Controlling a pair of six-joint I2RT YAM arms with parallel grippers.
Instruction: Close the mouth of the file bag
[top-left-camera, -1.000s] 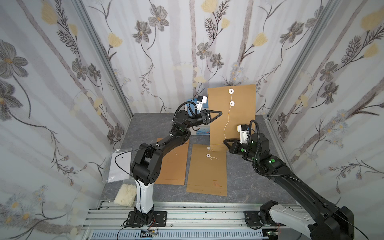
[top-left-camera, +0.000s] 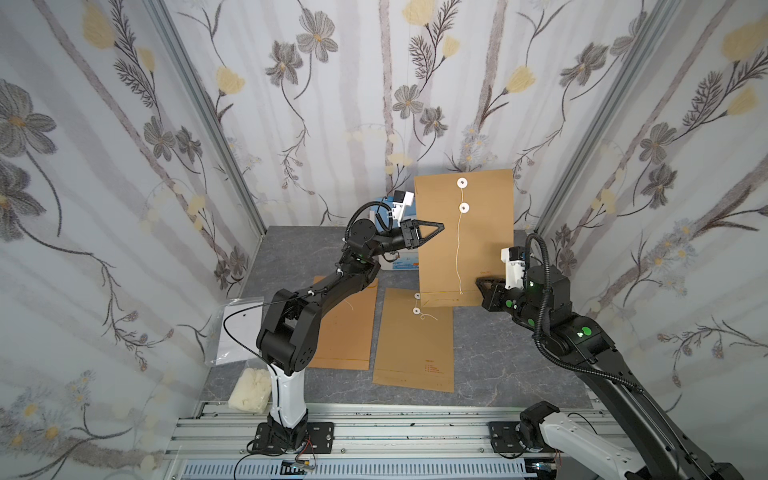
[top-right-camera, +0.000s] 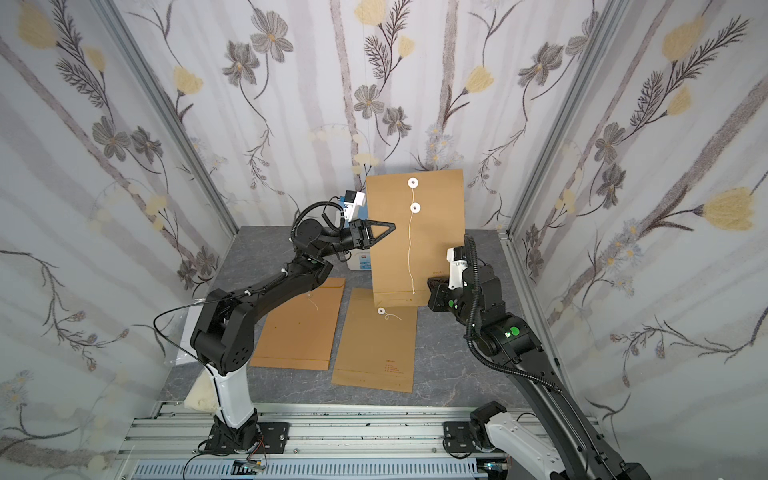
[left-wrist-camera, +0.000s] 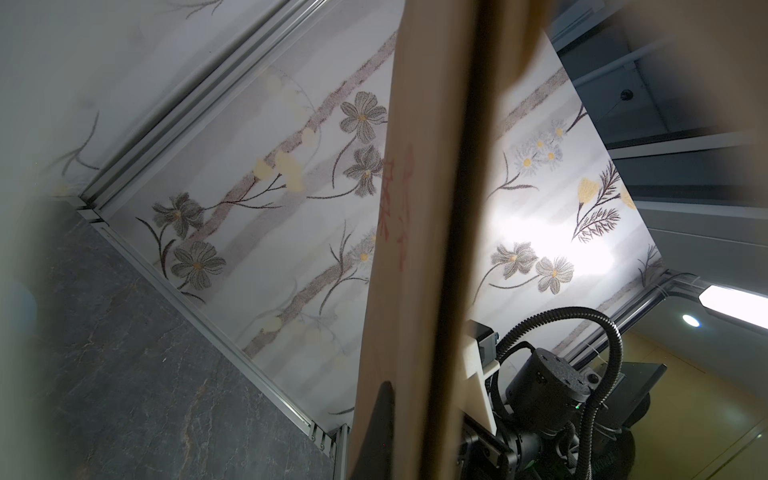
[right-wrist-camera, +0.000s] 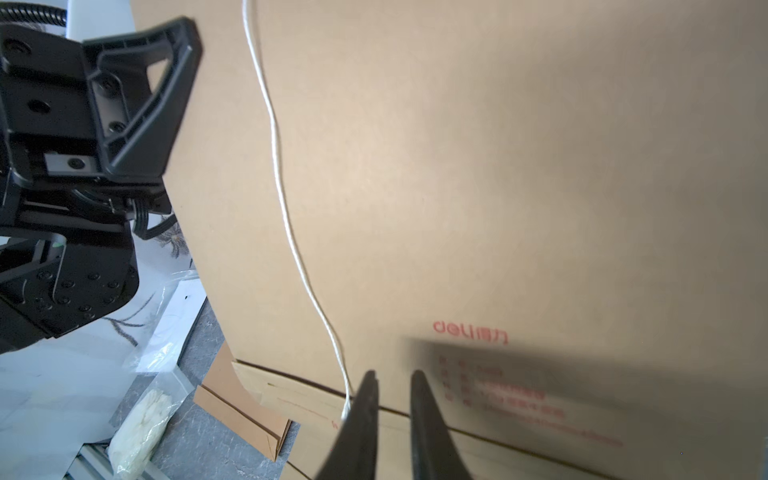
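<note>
A brown file bag (top-left-camera: 484, 232) is held upright off the table, its two white buttons (top-left-camera: 462, 196) near the top. My left gripper (top-left-camera: 436, 229) is shut on its left side edge; in the left wrist view the bag's edge (left-wrist-camera: 416, 200) runs close across the lens. From the buttons a white string (right-wrist-camera: 281, 184) hangs down the front, its free end by the bottom fold. My right gripper is just in front of the bag's lower part, fingers slightly apart and nothing between them. The string's end lies left of those fingers, apart from them.
Two more brown file bags lie flat on the grey table, one in the middle (top-left-camera: 413, 352) and one to the left (top-left-camera: 344, 336). A clear plastic packet (top-left-camera: 236, 332) and a pale bundle (top-left-camera: 251, 390) sit at the left. The table's right side is bare.
My right gripper has moved right and slightly down along the bag. The string, earlier slanting toward that gripper, now hangs nearly straight and clear of it. The left arm has stayed still.
</note>
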